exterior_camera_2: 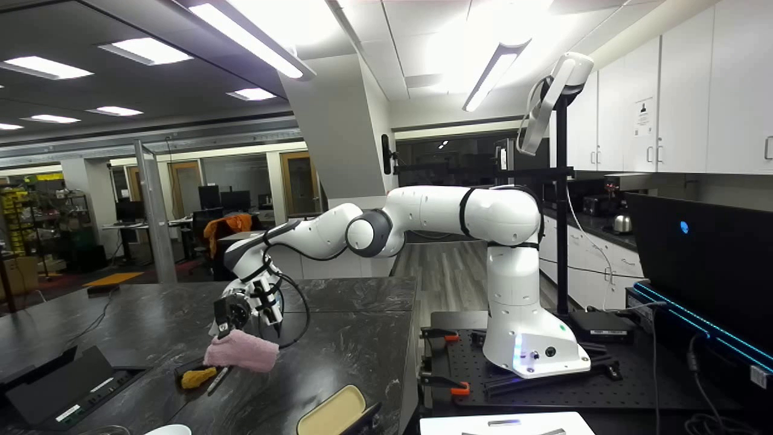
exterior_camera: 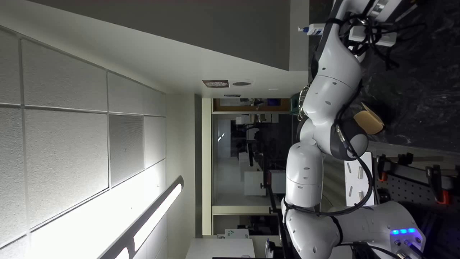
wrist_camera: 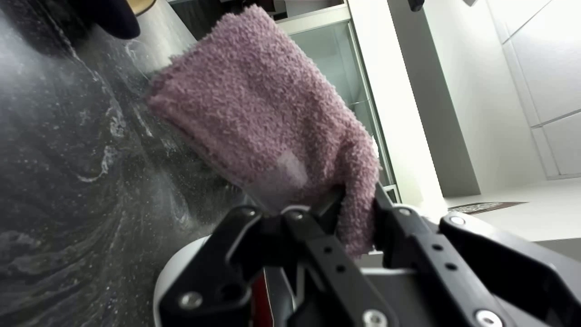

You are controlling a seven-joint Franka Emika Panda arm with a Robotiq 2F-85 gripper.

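Note:
A fuzzy pink cloth (wrist_camera: 267, 103) is pinched in my gripper, which is shut on it near one end. The fold passes between the fingers, and the rest of the cloth extends away from them over the dark table. In exterior view 2 the cloth (exterior_camera_2: 243, 351) hangs at the end of the arm, by a yellow item (exterior_camera_2: 197, 377) and a thin pen-like stick (exterior_camera_2: 218, 380). Whether it touches the table there I cannot tell. Exterior view 1 cuts off the gripper at its top edge.
An open tan-lined case (exterior_camera_2: 333, 412) lies near the table's right edge. To the left stands an open black box-like device (exterior_camera_2: 69, 391); a white bowl (exterior_camera_2: 170, 430) shows at the bottom edge. Dark tabletop (exterior_camera_2: 340, 312) is clear behind the case.

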